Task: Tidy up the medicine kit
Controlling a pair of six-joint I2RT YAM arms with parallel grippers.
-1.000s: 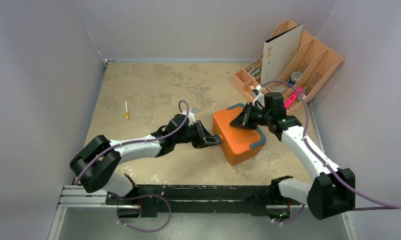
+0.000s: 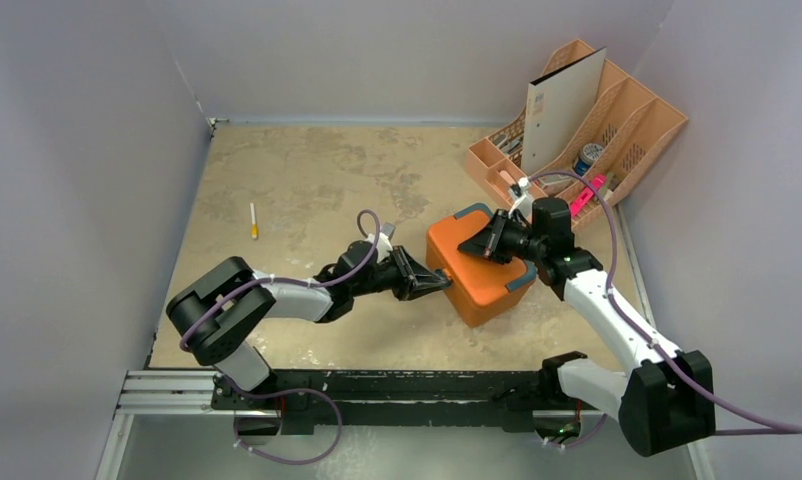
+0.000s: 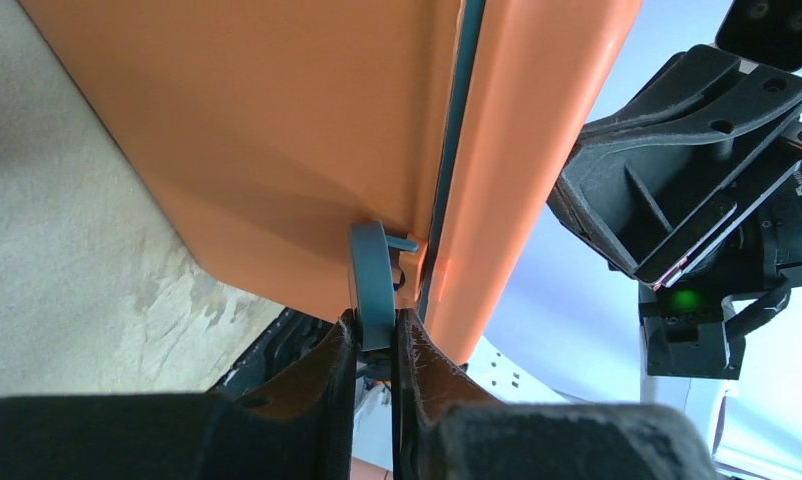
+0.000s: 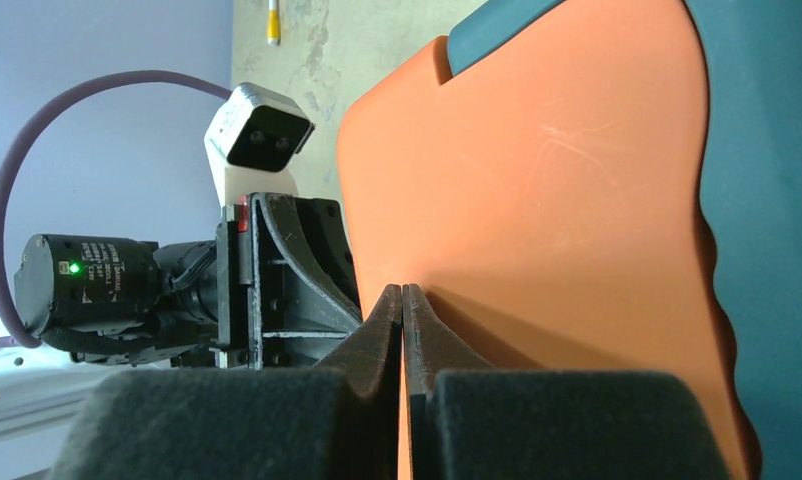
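Note:
The orange medicine kit (image 2: pixel 467 268) sits on the table right of centre, its lid down and teal strips at two ends of its top. On its left-facing side is a teal latch (image 3: pixel 373 285), standing out from the wall near the lid seam. My left gripper is shut on that latch, which shows between its fingertips. Over the lid, my right gripper is shut with nothing between its fingers; its tips are at or just above the orange surface, and contact cannot be made out. The inside of the kit is hidden.
Behind the kit stands a peach organizer (image 2: pixel 627 130) with a white folder (image 2: pixel 562 110), a pink object (image 2: pixel 587 195) and a small jar (image 2: pixel 588 157). A yellow-and-white pen (image 2: pixel 254 222) lies far left. The table's back middle is clear.
My left arm's elbow has swung to the right and its gripper has edged slightly right at the latch. The right forearm has lowered a little toward the front; the kit has barely shifted.

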